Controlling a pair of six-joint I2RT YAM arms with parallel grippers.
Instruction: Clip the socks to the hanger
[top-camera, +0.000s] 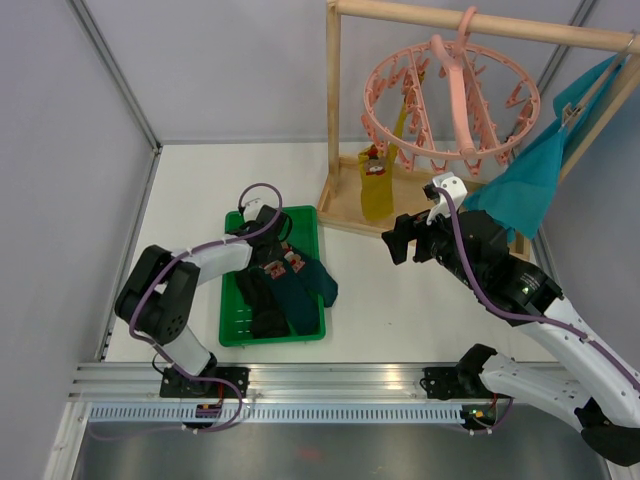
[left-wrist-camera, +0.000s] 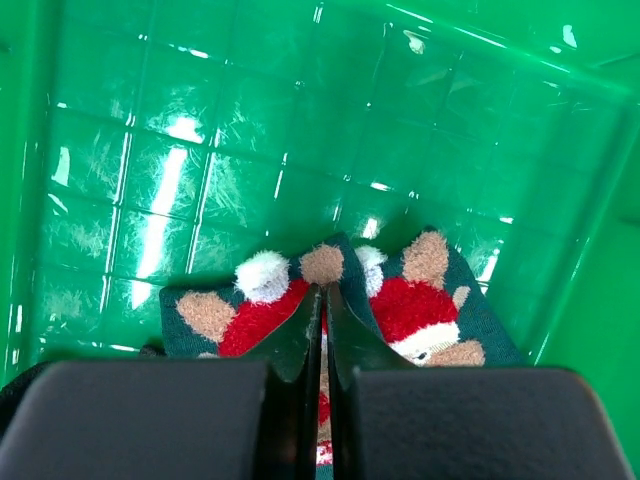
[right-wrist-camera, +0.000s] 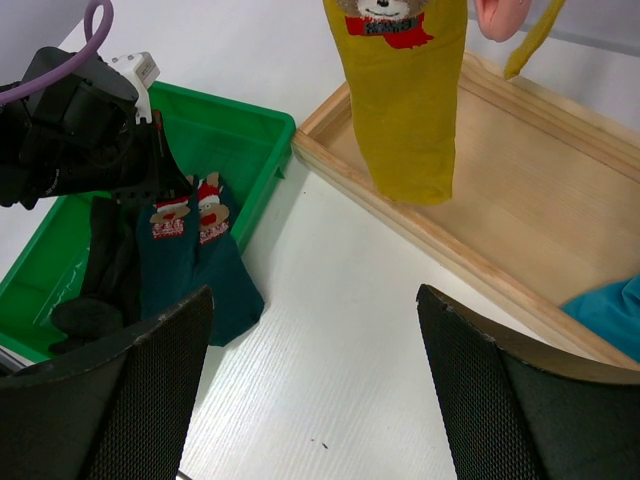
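Observation:
Two dark green socks with red-and-tan faces (left-wrist-camera: 415, 310) lie side by side in the green bin (top-camera: 235, 325), the right one draping over the bin's right side. My left gripper is shut right at the cuff of the left green sock (left-wrist-camera: 265, 315); whether cloth is pinched between its tips is unclear. From the pink round hanger (top-camera: 460, 100) hangs a yellow sock (top-camera: 377, 190). Beyond the fingers of my right gripper, which is open and empty, that yellow sock (right-wrist-camera: 405, 120) shows at the top of the right wrist view.
Black socks (top-camera: 265, 310) lie in the bin left of the green pair. A wooden rack (top-camera: 334, 100) carries the hanger, with a teal cloth (top-camera: 530, 180) on its right side. The white table (top-camera: 390, 310) between bin and right arm is clear.

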